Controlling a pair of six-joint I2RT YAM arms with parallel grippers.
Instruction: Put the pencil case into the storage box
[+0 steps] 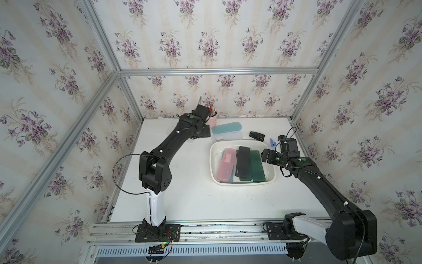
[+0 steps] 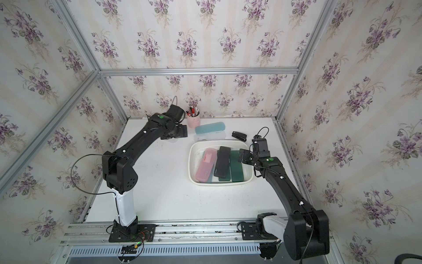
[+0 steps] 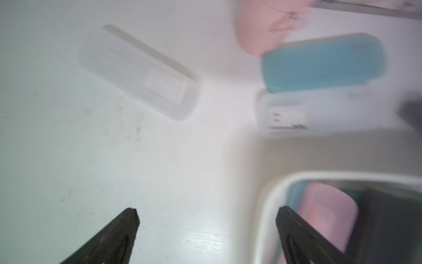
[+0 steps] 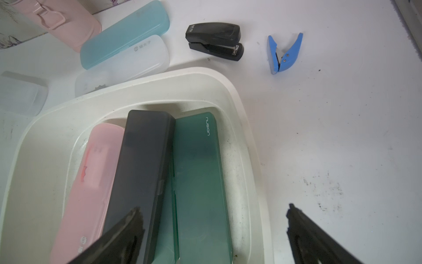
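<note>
A white storage box (image 1: 214, 165) stands right of the table's middle. Inside lie a pink case (image 4: 94, 176), a black case (image 4: 139, 171) and green cases (image 4: 200, 184), the black one leaning between the others. Outside, behind the box, are a teal case (image 4: 125, 33) and a clear case (image 4: 123, 63) side by side. Another clear case (image 3: 140, 72) rests farther left on the table. My left gripper is open and empty, left of the box and above the table. Over the box's right rim hangs my right gripper, open, nothing between its fingers.
At the back edge stands a pink pen cup (image 2: 193, 121) filled with pens. A black stapler (image 4: 215, 40) and a blue clip-like tool (image 4: 283, 55) lie behind the box on the right. The table's left and front areas are bare.
</note>
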